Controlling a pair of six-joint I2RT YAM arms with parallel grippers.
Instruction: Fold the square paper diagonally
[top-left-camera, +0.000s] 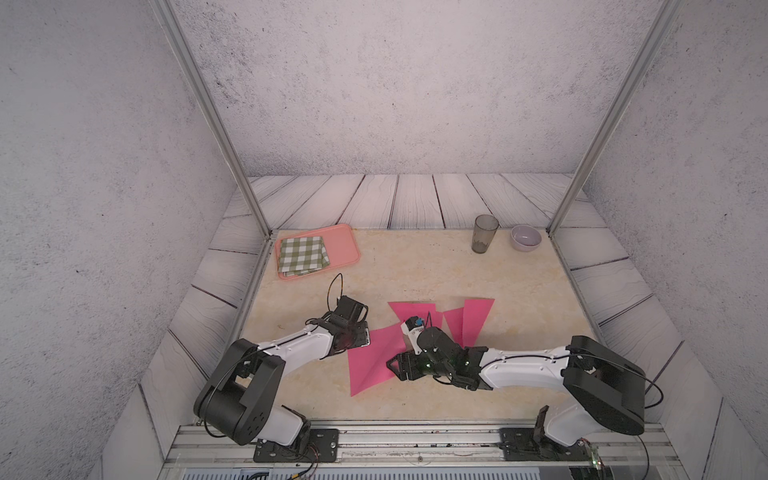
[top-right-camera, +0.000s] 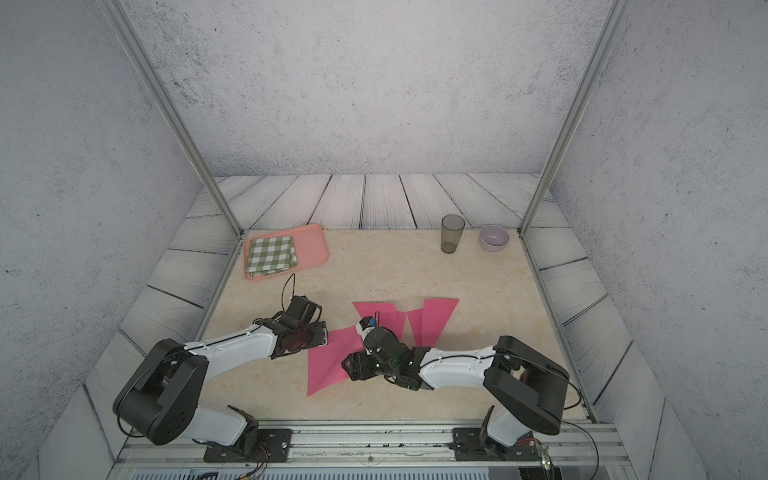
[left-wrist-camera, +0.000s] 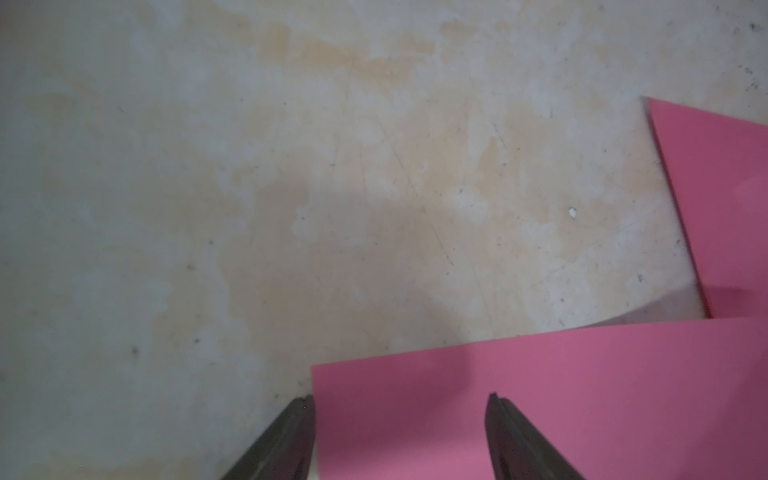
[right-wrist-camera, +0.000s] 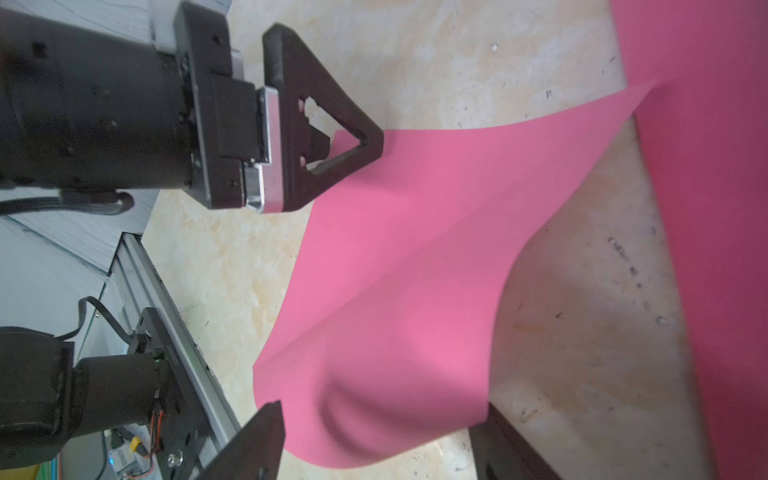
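One square of pink paper (top-left-camera: 372, 360) lies between the arms in the top left view. Its near part is bowed and raised off the table in the right wrist view, with a curled edge (right-wrist-camera: 416, 400) between the fingers of my right gripper. Those fingers stand apart, and the paper's right end meets one finger (right-wrist-camera: 508, 444). My left gripper is open over the paper's far left corner (left-wrist-camera: 384, 400); whether it touches cannot be told. The right arm hides part of the paper in both top views.
More folded pink paper pieces (top-left-camera: 477, 316) lie just behind the right arm. Farther back are a pink tray (top-left-camera: 344, 248) with a checked cloth (top-left-camera: 302, 254), a grey glass (top-left-camera: 483, 233) and a bowl (top-left-camera: 525, 237). The back middle of the table is free.
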